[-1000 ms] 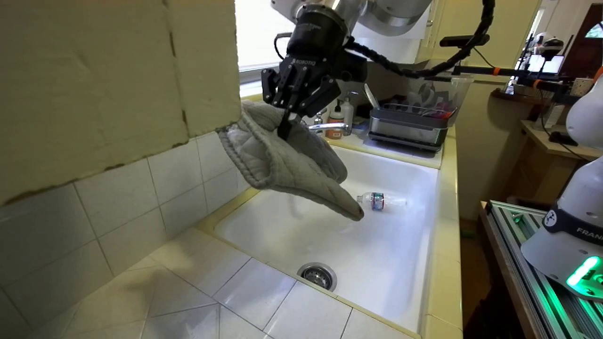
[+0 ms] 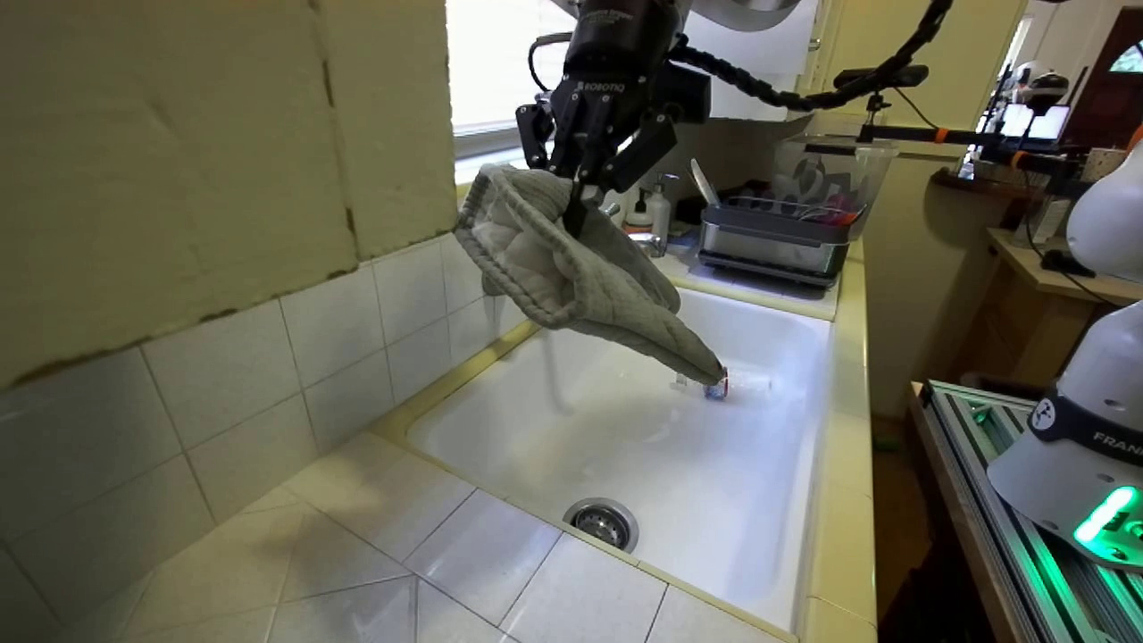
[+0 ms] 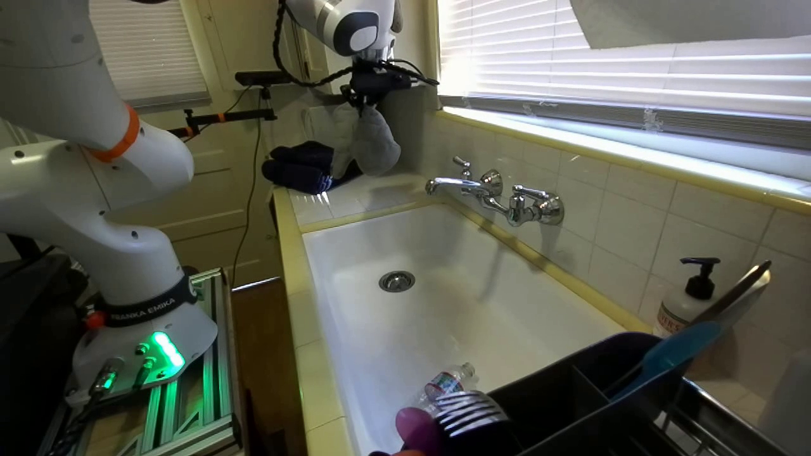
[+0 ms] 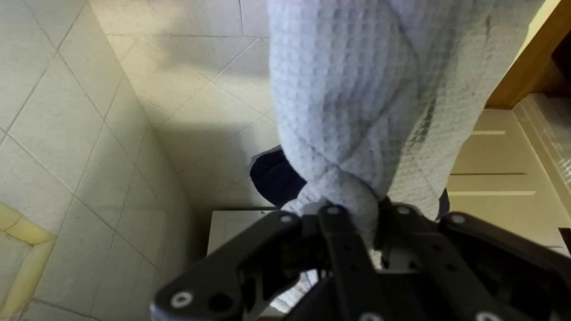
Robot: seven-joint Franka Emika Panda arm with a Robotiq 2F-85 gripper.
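Observation:
A grey quilted oven mitt (image 2: 600,273) hangs from my gripper (image 2: 579,214), which is shut on its fabric near the cuff. In exterior view 2 the mitt (image 3: 374,144) appears at the back, above the counter end beyond the sink, with dark mitts behind it. The wrist view shows the mitt's waffled cloth (image 4: 348,91) bunched between the fingers and covering much of the upper right. Exactly how deep the fingertips sit in the folds is hidden.
Below lies the white sink (image 2: 664,482), with a clear plastic bottle (image 3: 448,382) inside. Dark mitts (image 3: 300,167) rest on the far counter. A faucet (image 3: 494,194) juts from the tiled wall, and a dish rack (image 2: 771,241) stands at the opposite end. The tiled counter (image 2: 354,557) is bare near the camera in exterior view 1.
My gripper and the mitt have moved up and slightly right in exterior view 1. The mitt's tip now covers part of the bottle, which has stayed put.

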